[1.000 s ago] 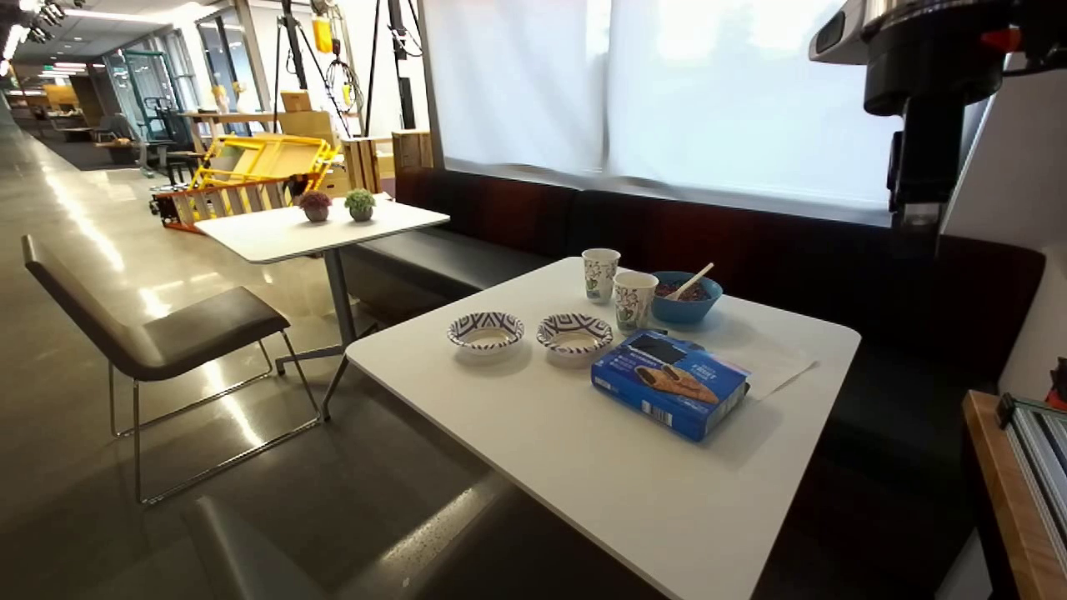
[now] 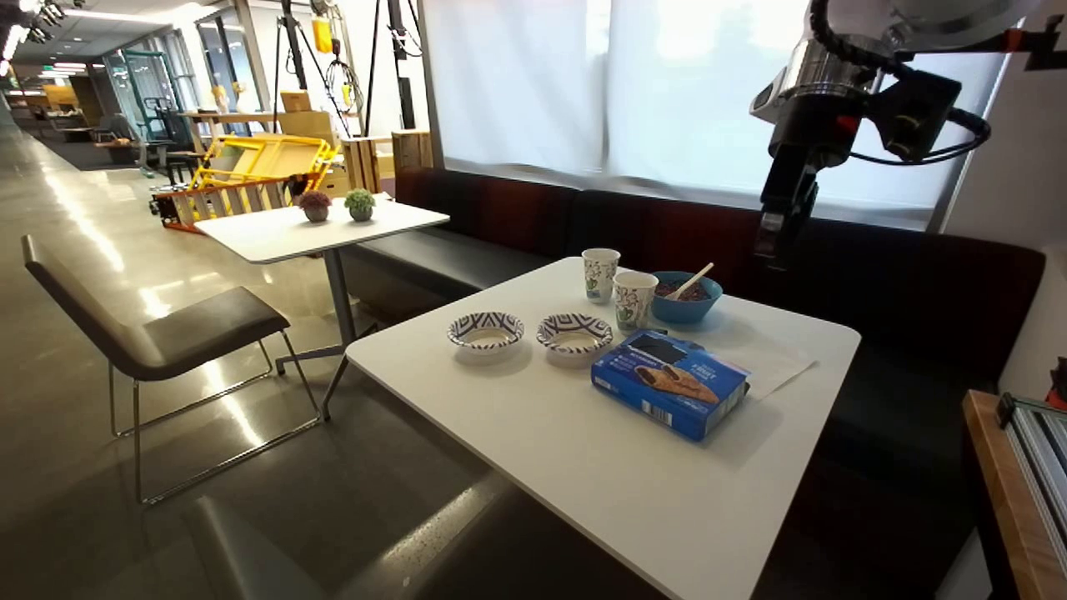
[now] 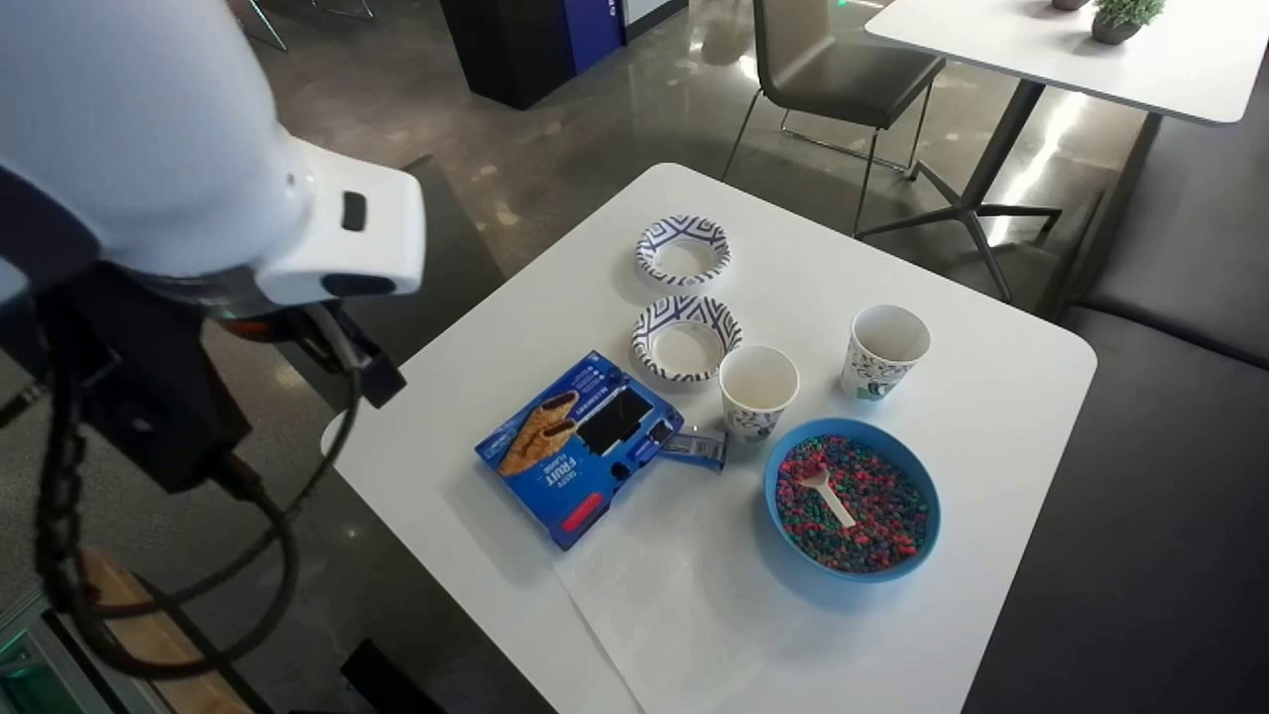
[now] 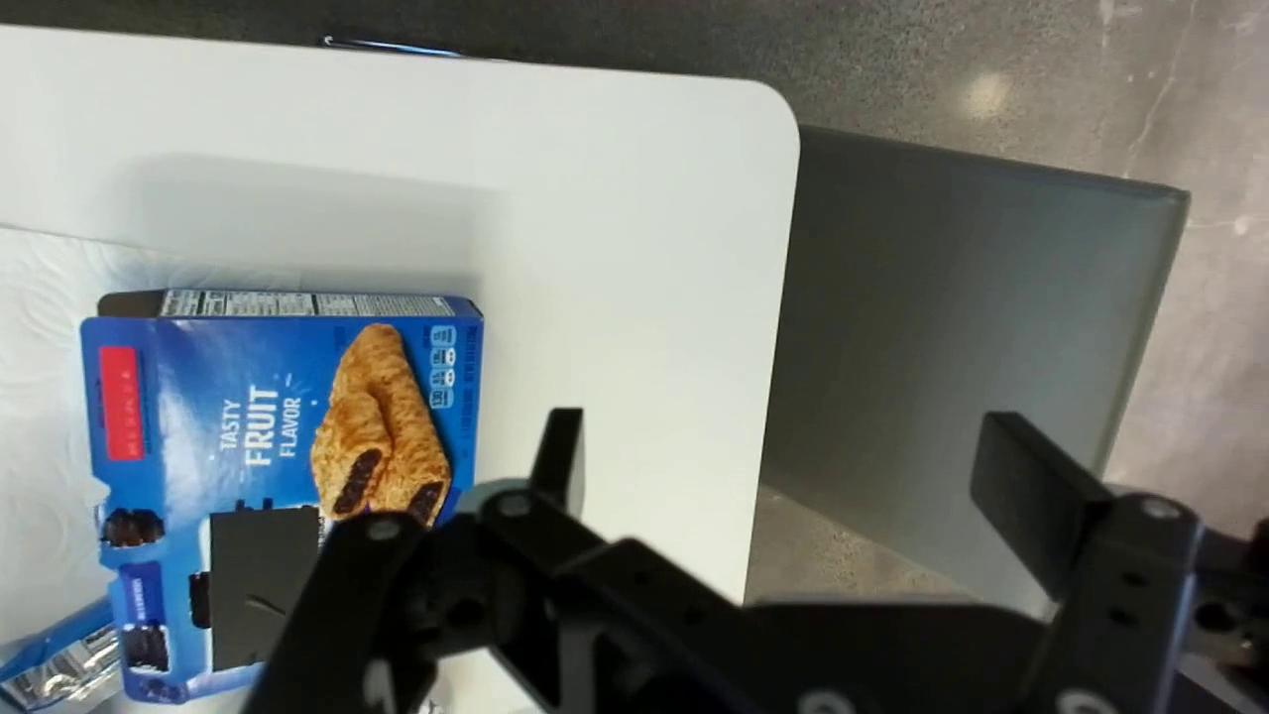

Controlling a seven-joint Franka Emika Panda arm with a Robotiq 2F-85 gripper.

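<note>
My gripper is open above the table's near corner, its fingers wide apart with nothing between them. To its left in the wrist view lies a blue fruit-pastry box, flat and with a torn opening. A blue wrapper pokes out beside that box. In the second exterior view, a blue bowl of colourful cereal has a pale spoon in it. Two patterned paper cups, one nearer the box and one farther off, stand upright. Two patterned paper bowls appear empty.
A white paper towel lies flat beside the box on the white table. The table's near corner is bare. A grey chair seat sits just past the table edge, and a dark bench runs along one side.
In the first exterior view my arm has swung left and its gripper now hangs tilted, closer to the table. The objects on the table have not moved.
</note>
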